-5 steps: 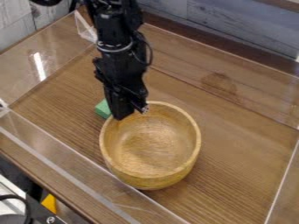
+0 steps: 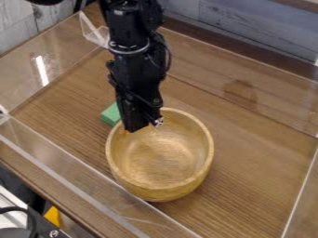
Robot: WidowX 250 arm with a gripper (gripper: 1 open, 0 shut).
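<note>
The black robot arm reaches down from the top centre to its gripper, which is over the back-left rim of a large yellow bowl. The gripper's fingertips are dark and hard to separate; it looks shut, with nothing visible held. A green object lies on the wooden floor just behind and left of the bowl, partly hidden by the gripper. The bowl appears empty.
The wooden surface is otherwise clear to the right and behind. Clear walls edge it at left and front, a white wall at the back. A cable and a small yellow item lie outside at lower left.
The arm and gripper have shifted slightly and changed tilt over the bowl's back-left rim. The bowl and the green object look essentially unmoved.
</note>
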